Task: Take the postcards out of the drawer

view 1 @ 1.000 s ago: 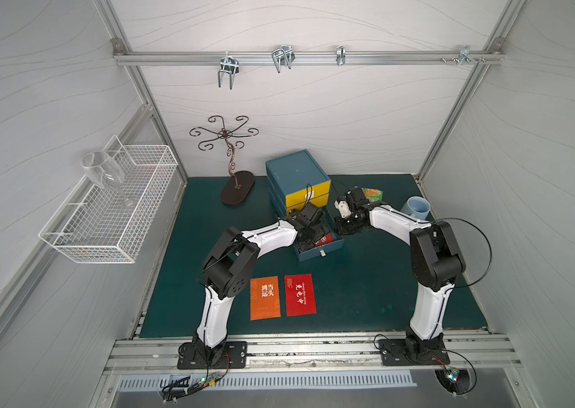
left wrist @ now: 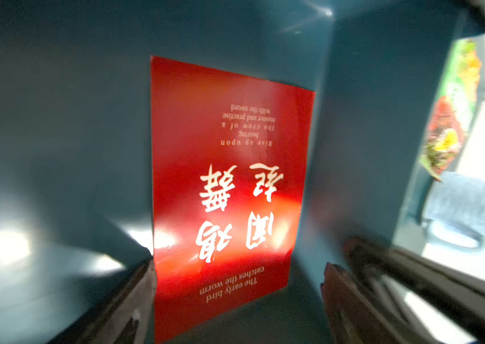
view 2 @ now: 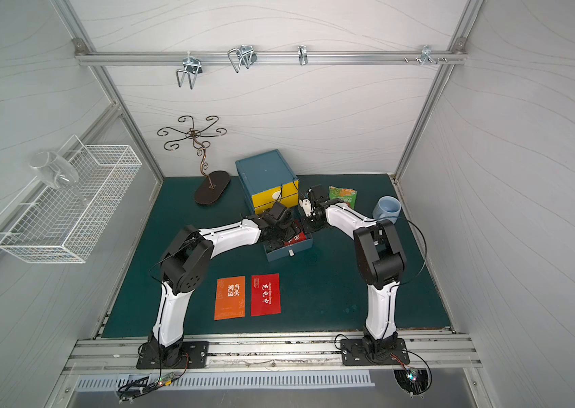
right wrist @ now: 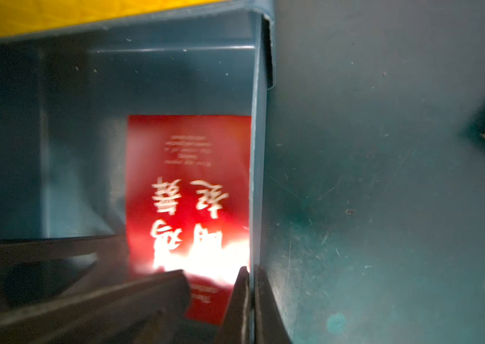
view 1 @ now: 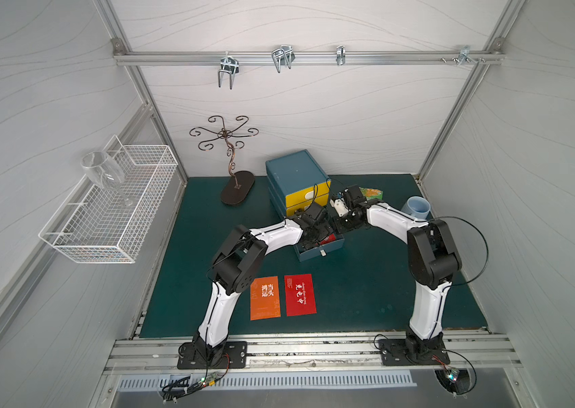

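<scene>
A red postcard with white lettering lies flat inside the pulled-out blue drawer, against its right wall. My left gripper is open and reaches down into the drawer, one finger either side of the postcard's lower part. My right gripper is shut on the drawer's thin right rim. An orange postcard and another red postcard lie on the table in front.
Above the drawer stands the blue cabinet with a yellow front. A green packet and a blue mug are at the back right, a metal stand back left. The front right table is clear.
My left arm has shifted slightly to the right over the drawer. My right arm has moved slightly left, towards the drawer.
</scene>
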